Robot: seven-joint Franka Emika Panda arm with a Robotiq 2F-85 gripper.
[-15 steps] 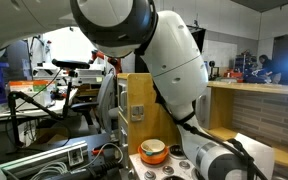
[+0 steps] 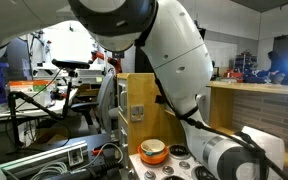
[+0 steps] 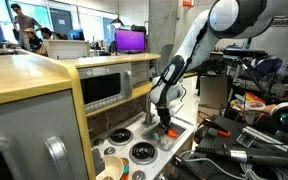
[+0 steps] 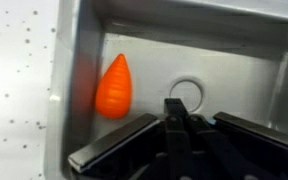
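Observation:
In the wrist view an orange carrot-shaped object (image 4: pixel 114 88) lies on the floor of a grey metal sink (image 4: pixel 149 52), close to its left wall. My gripper is shut, with nothing showing between its fingers. It appears to the right of the orange object, near the round drain ring, and does not touch it in that view. From the other side, in exterior view 2, my gripper (image 3: pixel 165 124) is at the sink, with the orange object (image 3: pixel 172 132) beside it. Exterior view 1 does not show the fingertips or the sink's inside.
An orange pot (image 2: pixel 152 156) with a pale bowl in it stands on the counter by several stove burners (image 2: pixel 178 151). A microwave (image 3: pixel 106 88) sits on a shelf behind the counter. The tap (image 3: pixel 147 108) rises beside the sink. Open sink floor shows around the drain.
The pot and the counter look the same.

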